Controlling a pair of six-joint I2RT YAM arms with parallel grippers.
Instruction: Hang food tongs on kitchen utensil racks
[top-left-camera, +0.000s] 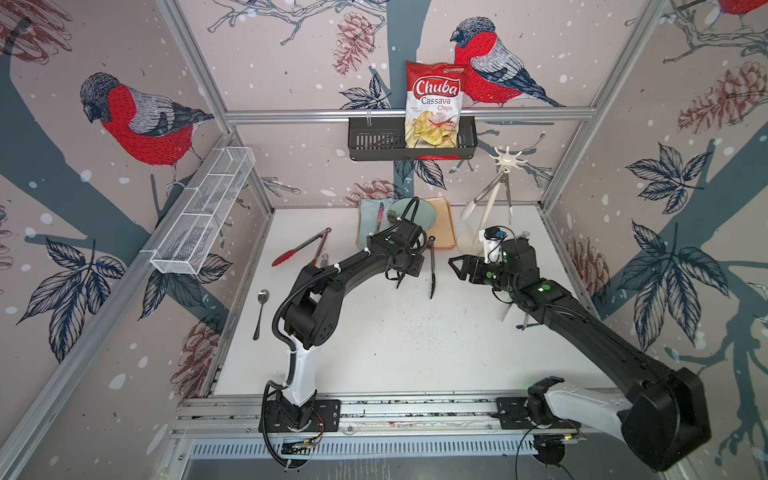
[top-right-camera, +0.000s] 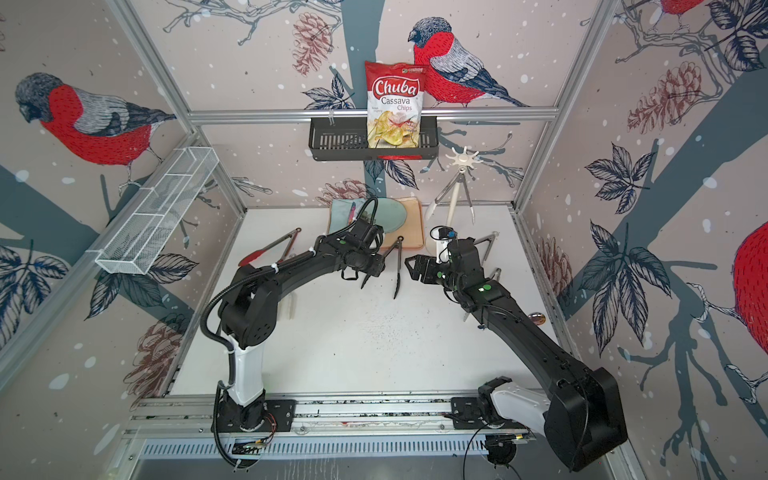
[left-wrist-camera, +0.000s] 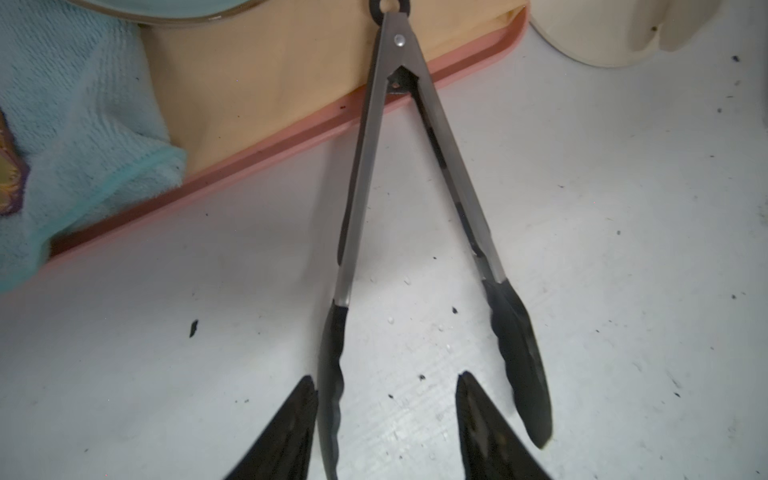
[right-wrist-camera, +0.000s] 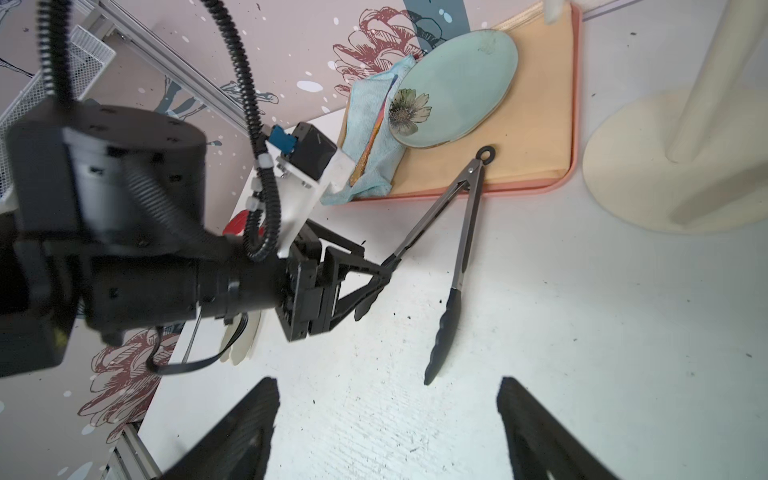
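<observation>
The black-tipped steel tongs (left-wrist-camera: 364, 160) lie spread on the table, their ring end over the edge of the pink-rimmed tray (left-wrist-camera: 272, 156). My left gripper is open at their tip end; one tong tip runs close by its left finger, the other lies outside its right one. In the right wrist view the left fingertips (right-wrist-camera: 376, 269) appear near one tong arm; contact cannot be told. My right gripper (top-left-camera: 454, 267) stands open and empty to the right of the tongs. The white utensil rack (top-left-camera: 509, 158) rises at the back right, with long utensils hanging from it.
Red-tipped tongs (top-left-camera: 304, 246) and a spoon (top-left-camera: 261, 312) lie at the left. The tray bears a blue cloth (right-wrist-camera: 380, 160) and a green plate (right-wrist-camera: 456, 88). A wire basket (top-left-camera: 204, 212) is on the left wall. The table's front middle is clear.
</observation>
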